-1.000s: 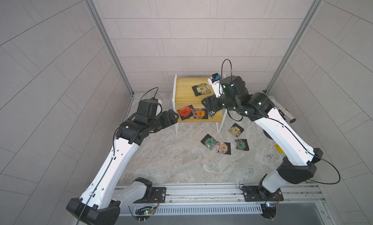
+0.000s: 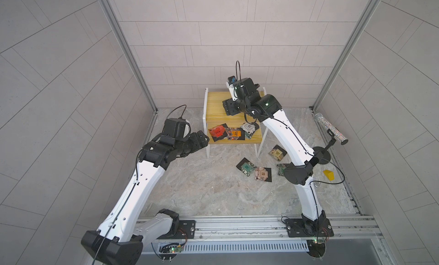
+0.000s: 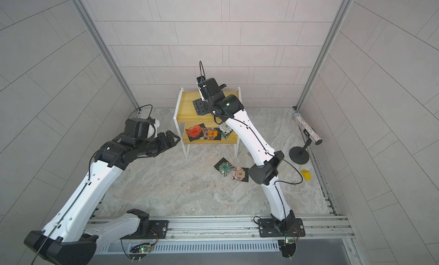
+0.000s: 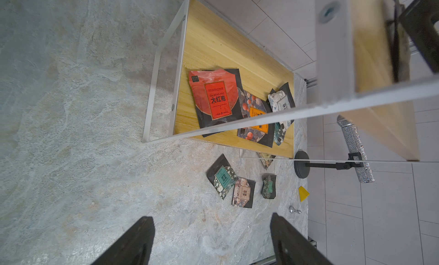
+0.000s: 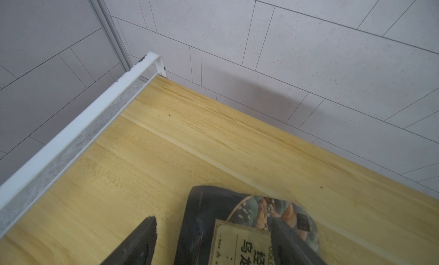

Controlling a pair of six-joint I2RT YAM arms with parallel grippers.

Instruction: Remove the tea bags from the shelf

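Note:
My right gripper (image 2: 231, 107) is over the shelf's top board (image 5: 151, 150), its fingers part open around a tan-labelled tea bag (image 5: 240, 237), seen in the right wrist view and largely hidden from above. On the lower board lie a red tea bag (image 4: 215, 98), an orange one (image 4: 253, 127) and a grey one (image 4: 279, 102). My left gripper (image 2: 199, 139) stands open at the left front of the shelf, nothing between its fingers. On the floor before and beside the shelf lie several tea bags, among them a green one (image 2: 247, 168) and a pink one (image 2: 262, 174).
A stand with a glittery cylinder (image 3: 305, 127) is at the right, near a yellow piece (image 3: 305, 175). The shelf's white side rails (image 5: 77, 127) border the boards. The left floor is clear.
My right arm has reached forward and left, from the shelf's right front to above the tea bag on the top board, now covering it in the top view. The left arm is nearly still.

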